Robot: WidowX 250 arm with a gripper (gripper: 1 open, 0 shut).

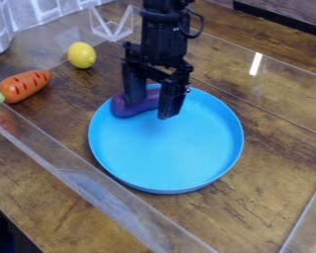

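My black gripper (155,91) hangs over the back part of a blue plate (166,155), its fingers open and pointing down. A purple object (126,105), likely a toy eggplant, lies on the plate's back left, under and partly behind the gripper. Nothing shows held between the fingers.
A yellow lemon (82,54) lies at the back left. An orange carrot (25,85) with a green end rests at the left. Clear plastic edges run along the left. Bare wooden table (267,198) fills the right.
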